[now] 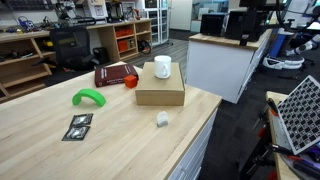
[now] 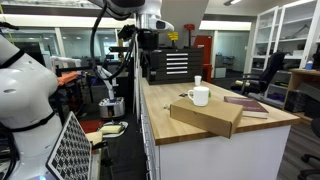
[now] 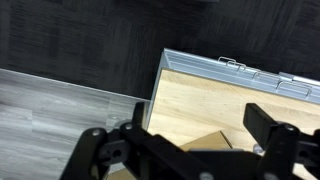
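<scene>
My gripper stands open in the wrist view, its two dark fingers wide apart with nothing between them. It is high above the table's edge, clear of every object. In exterior view 1 a white mug [image 1: 162, 67] rests on top of a brown cardboard box [image 1: 160, 90]. Exterior view 2 shows the same mug [image 2: 200, 96] upright on the box [image 2: 206, 114]. A green curved piece [image 1: 89, 97], a red block [image 1: 130, 81], a small white object [image 1: 162, 119] and two dark packets [image 1: 77, 127] lie on the wooden table [image 1: 110, 150].
A dark red book [image 1: 115, 74] lies behind the box. Beyond the table's edge is dark floor, with a grey keyboard-like panel [image 1: 301, 112] to the right. The front of the table is largely bare.
</scene>
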